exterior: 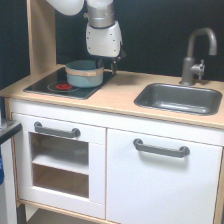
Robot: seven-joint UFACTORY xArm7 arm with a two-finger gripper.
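A blue-grey pot (84, 75) with a tan handle facing the front stands on the dark stovetop (50, 85) at the back left of the counter. The white arm comes down from the top, and its small dark gripper (108, 66) is at the pot's right rim, partly behind it. The fingers are too small and dark to show whether they are apart or together, or whether they touch the pot.
To the right, a grey sink (180, 98) with a tall faucet (194, 55) is set into the wooden counter (125, 92). Bare counter lies between stove and sink. Below are a white oven door (97, 165) and a white cabinet door (155, 185), both closed.
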